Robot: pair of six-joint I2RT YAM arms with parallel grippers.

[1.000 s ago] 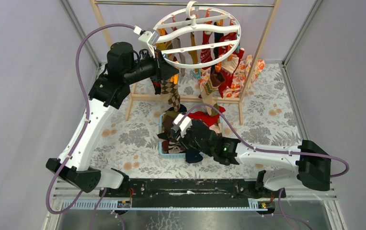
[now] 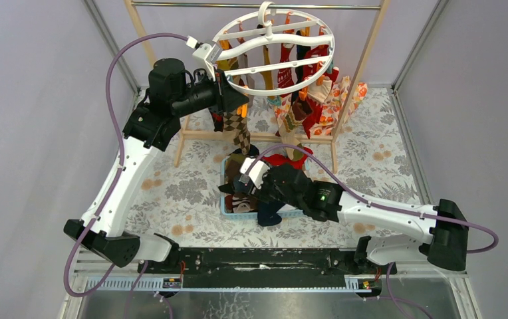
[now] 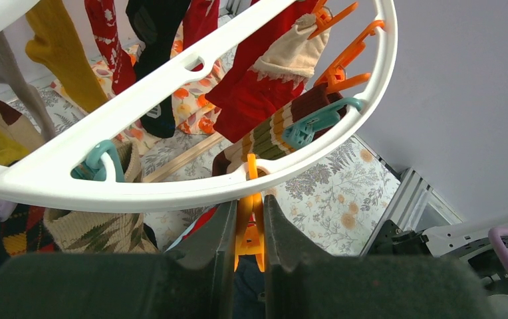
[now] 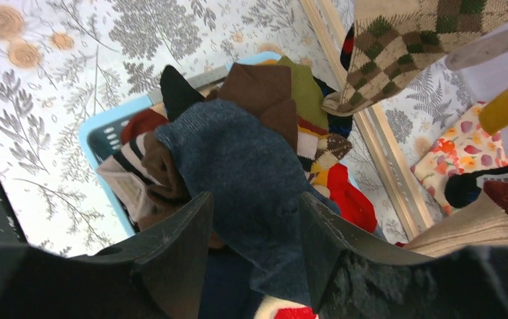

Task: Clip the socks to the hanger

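Observation:
A white round hanger hangs from the rail, with many socks clipped around it. At its rim my left gripper is shut on an orange clip attached to the ring; no sock shows in that clip. Below, a light-blue basket on the floor is heaped with socks. My right gripper stands open over the basket, its fingers on both sides of a dark navy sock. Nothing is clamped between them. Whether they touch the sock, I cannot tell.
Clipped socks, such as a checkered one, hang close beside the right arm. A wooden rack bar runs behind the basket. Patterned floor is free to the right.
My right arm has shifted slightly to the right and its gripper has turned a little over the basket. The left arm has stayed still at the hanger.

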